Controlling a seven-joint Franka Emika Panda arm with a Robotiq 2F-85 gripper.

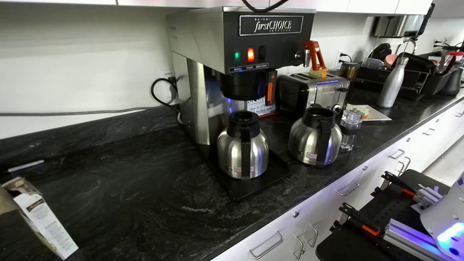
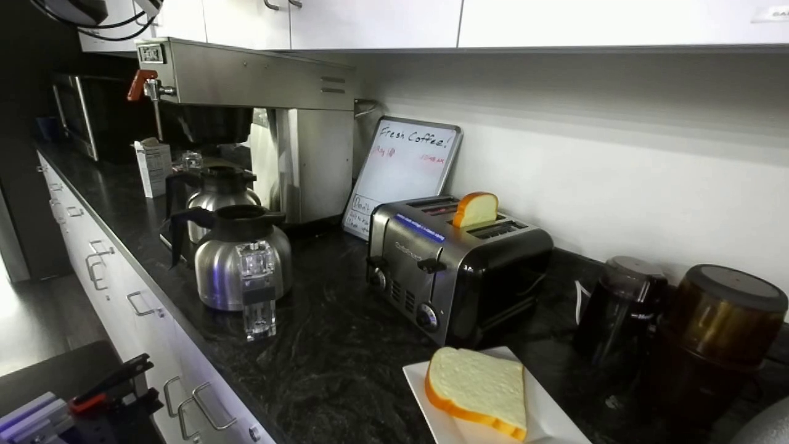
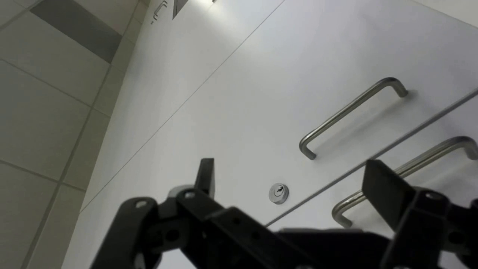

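Note:
In the wrist view my gripper is open, its black fingers wide apart with only air between them. Beyond it are white cabinet fronts with a metal handle and a round lock; neither is gripped. Neither exterior view shows the gripper. One steel carafe stands on the coffee maker's base, under the black brew basket. A second carafe is on the counter to its right. One bread slice pokes out of the toaster; another slice lies on a white plate.
A clear grinder stands close beside the second carafe. An open carton is at the counter's left end, and a steel bottle is farther right. Cabinets hang above the coffee maker. Dark counter lies bare left of it.

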